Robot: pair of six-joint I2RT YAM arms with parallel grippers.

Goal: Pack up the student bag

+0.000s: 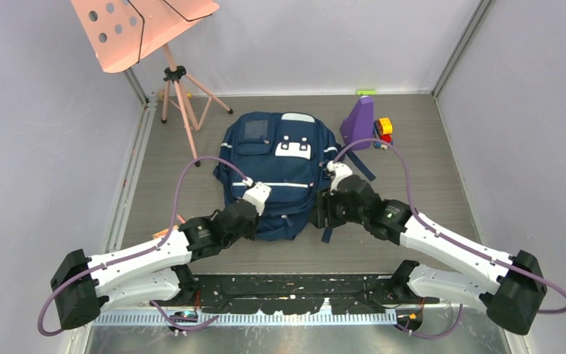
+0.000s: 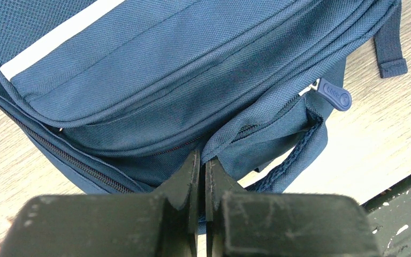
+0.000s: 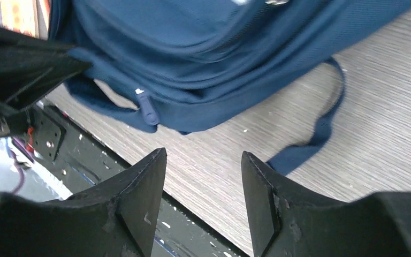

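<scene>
A dark blue backpack point(image 1: 284, 166) lies on the floor in the top view, with its lower opening near the arms. My left gripper is shut at that opening, with a fold of the blue fabric edge pinched between its fingertips. A zipper pull point(image 2: 334, 95) hangs from the fabric to the right of it. Beside the bag's lower right edge, my right gripper is open, its gap empty over bare floor. A loose blue strap point(image 3: 321, 131) lies beyond its right finger. Inside the bag little can be made out.
A pink music stand point(image 1: 180, 81) rises at the back left. Behind the bag on the right stand a purple wedge-shaped object point(image 1: 359, 122) and small coloured toys point(image 1: 384, 127). Orange items point(image 1: 163, 231) lie beside my left arm. The right-hand floor is mostly clear.
</scene>
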